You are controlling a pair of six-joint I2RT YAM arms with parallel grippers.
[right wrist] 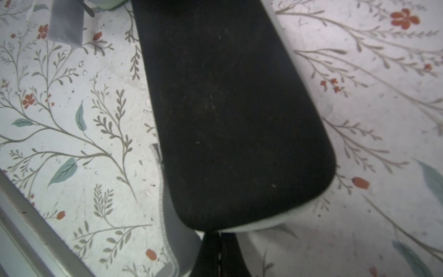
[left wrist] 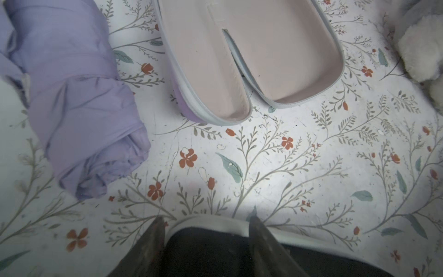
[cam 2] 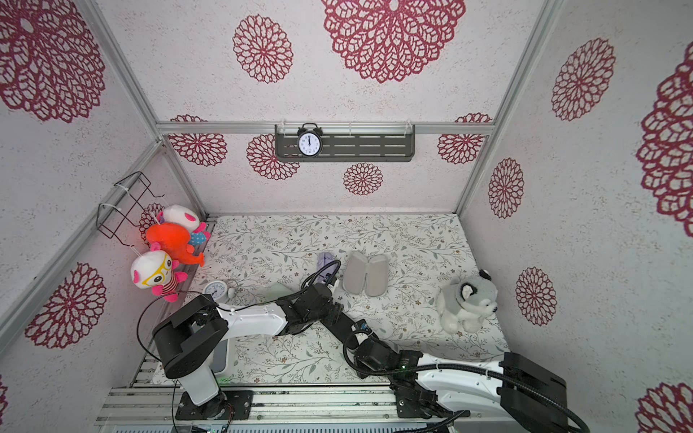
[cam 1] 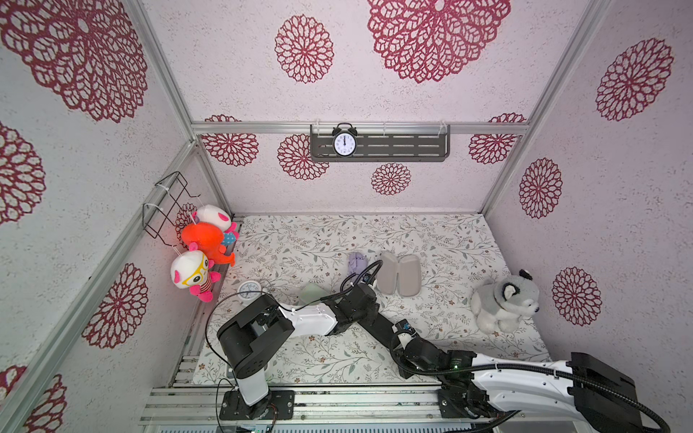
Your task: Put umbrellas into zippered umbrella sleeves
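A long black zippered sleeve (right wrist: 230, 115) with pale edging lies diagonally across the front middle. My left gripper is at its far end, fingers apart and blurred over the rounded tip; whether they touch it is unclear. My right gripper is shut at the near end; any thin edge between its fingers is hard to tell. A rolled lilac umbrella (left wrist: 78, 110) lies beyond the sleeve, beside an open beige case (left wrist: 286, 50) with two lobes. A pale green item (cam 1: 312, 292) is partly hidden behind my left arm.
A grey husky plush (cam 1: 505, 303) sits at the right. Plush toys (cam 1: 202, 252) sit on the left edge, near a small white clock (cam 2: 216, 291). The back of the table is clear. A shelf (cam 1: 389, 143) holds an alarm clock.
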